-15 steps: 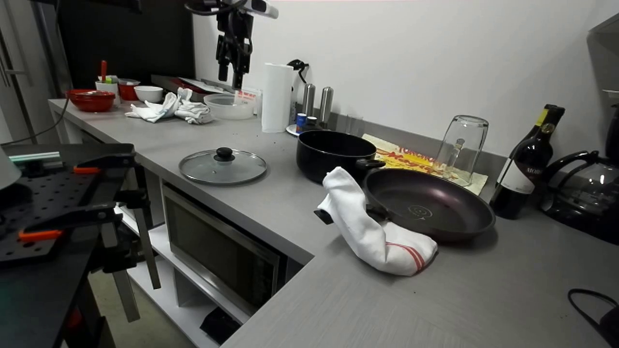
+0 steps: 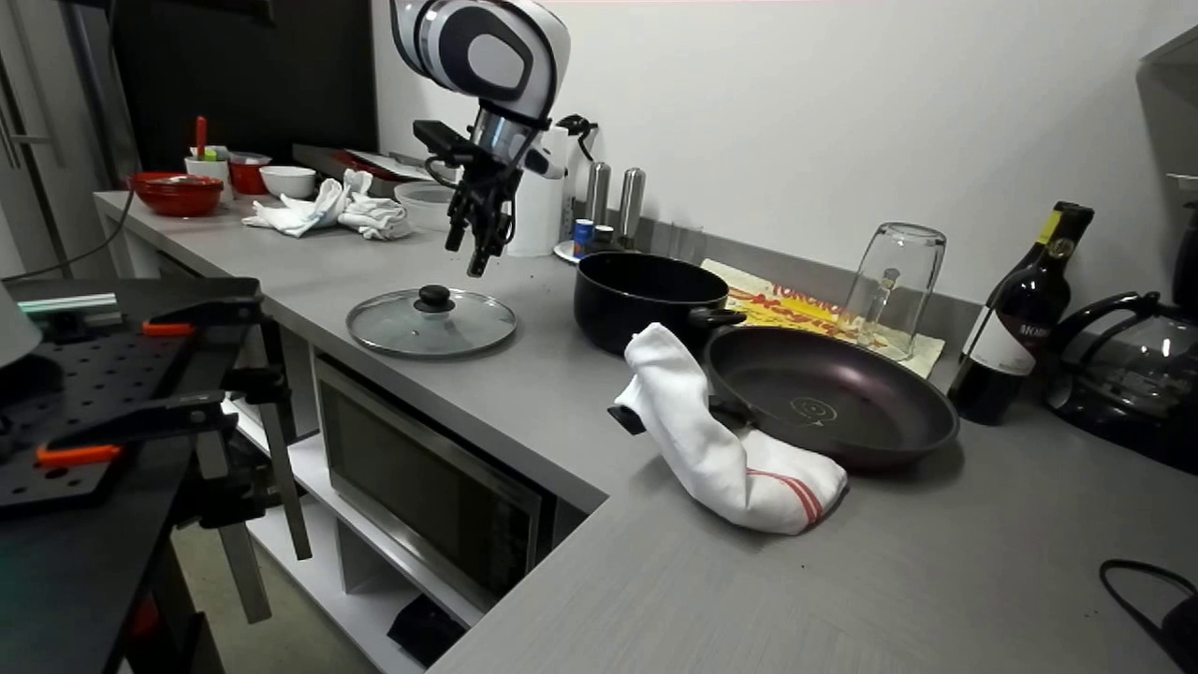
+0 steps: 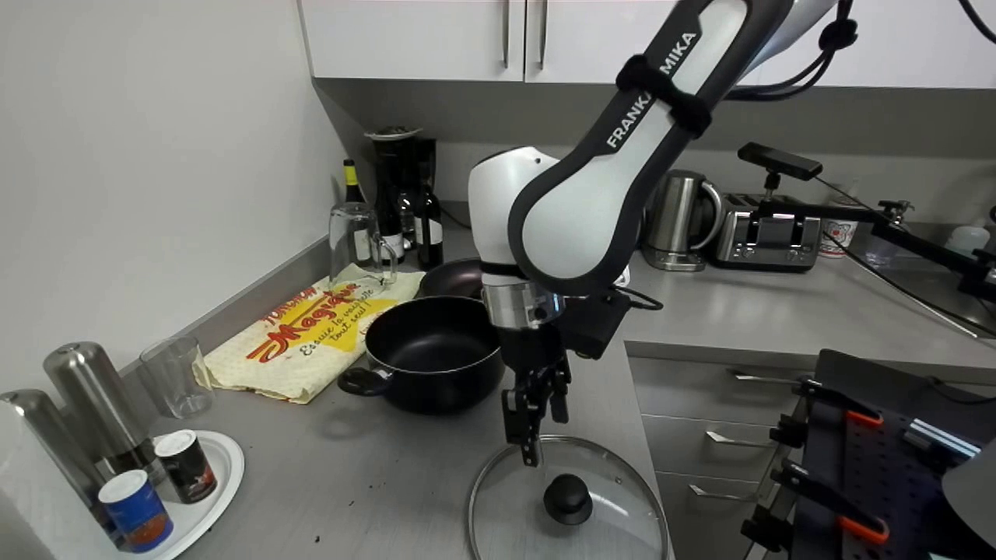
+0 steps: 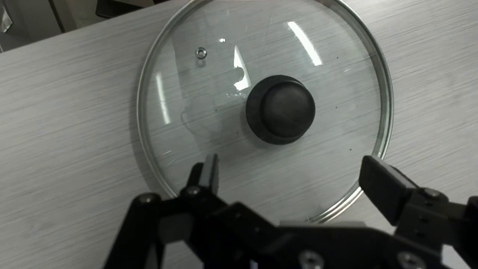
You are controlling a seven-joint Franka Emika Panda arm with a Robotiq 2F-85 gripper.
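Observation:
A glass lid (image 2: 382, 322) with a metal rim and a black knob (image 4: 280, 110) lies flat on the grey counter. Over its near part in the wrist view, my gripper stands open, fingers wide apart, with nothing between them. The knob lies ahead of the fingertips, untouched. From the side, the gripper (image 2: 469, 253) hangs above the lid, clear of it. An empty black pot (image 3: 434, 350) sits beside the lid, uncovered.
A dark frying pan (image 2: 831, 393) stands past the pot, a white towel (image 2: 719, 449) against its handle. A plate (image 3: 229, 467) with shakers lies by the wall. The lid is close to the counter's front edge. Bare counter separates lid and pot.
My gripper has come down and slightly to the right in exterior view 1, bringing it much nearer the lid. The lid, pot and pan have not moved.

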